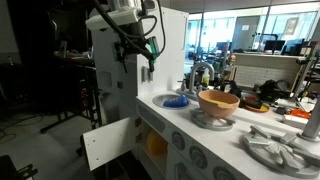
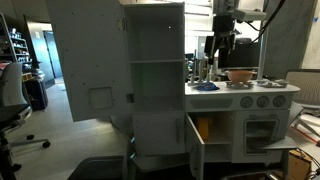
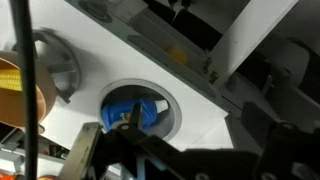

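My gripper (image 1: 147,62) hangs open above the toy kitchen counter, by the tall white cabinet, with nothing between its fingers. In the wrist view the dark gripper spans the bottom of the picture. A blue object (image 3: 120,112) lies in the round grey sink (image 3: 172,112), below and right of the fingers. Right of the sink, a brown-orange bowl (image 1: 218,102) rests on a burner, and something yellow (image 3: 10,78) shows inside it. Below the counter, a yellow object (image 1: 156,145) sits in the opened lower compartment.
The tall cabinet's door (image 2: 85,60) is swung wide and its shelves look empty. A lower white panel (image 1: 112,142) juts forward. A tap (image 1: 205,72) rises behind the sink. A grey spoked burner grate sits at the counter's near right. Clutter covers the table behind.
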